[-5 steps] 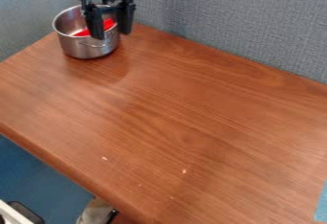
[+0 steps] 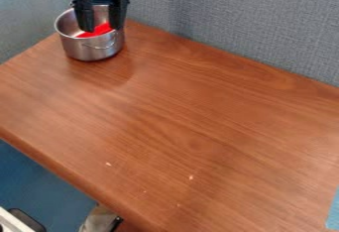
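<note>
A steel pot (image 2: 87, 48) stands at the far left corner of the wooden table, with a red object (image 2: 95, 30) inside it, partly hidden. The black gripper (image 2: 99, 22) is over the pot, its two dark fingers apart on either side and reaching down to the rim or just inside it. Whether anything is between them is hard to make out.
The wooden table (image 2: 199, 137) is otherwise clear apart from small specks near the front. Grey padded walls (image 2: 239, 28) bound it behind and at the left. A metal part shows at the bottom left edge.
Over the last second the gripper has shifted left and back, from the pot's right side to over its middle. The pot stays in place.
</note>
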